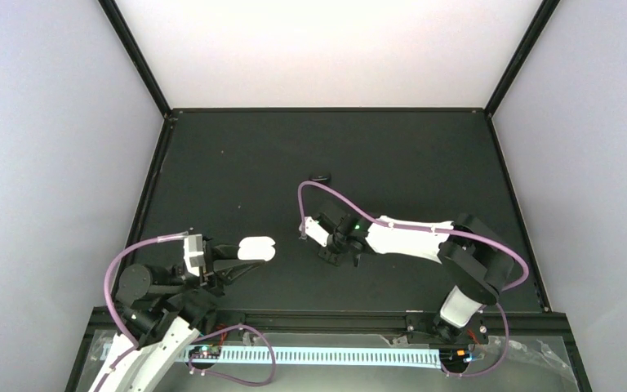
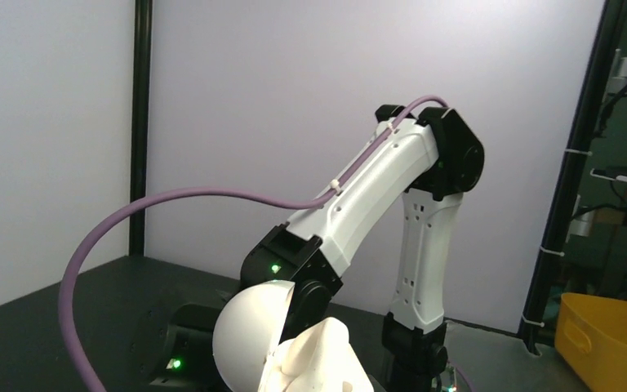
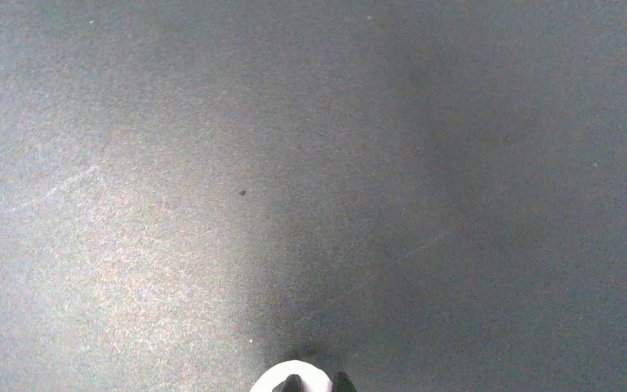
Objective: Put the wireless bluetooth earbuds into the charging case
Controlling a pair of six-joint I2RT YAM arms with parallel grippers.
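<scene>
The white charging case sticks out from my left gripper, which is shut on it above the front left of the table. Up close in the left wrist view, the case's rounded lid stands open beside its hollowed base; that gripper's fingers do not show there. My right gripper is to the right of the case, a gap apart. In the right wrist view, a white earbud shows at the bottom edge between dark fingertips, mostly cut off. Whether earbuds sit in the case is unclear.
A small dark object lies mid-table, just behind the right arm's purple cable. The black table is otherwise bare at the back and left. Off the table stands a yellow bin.
</scene>
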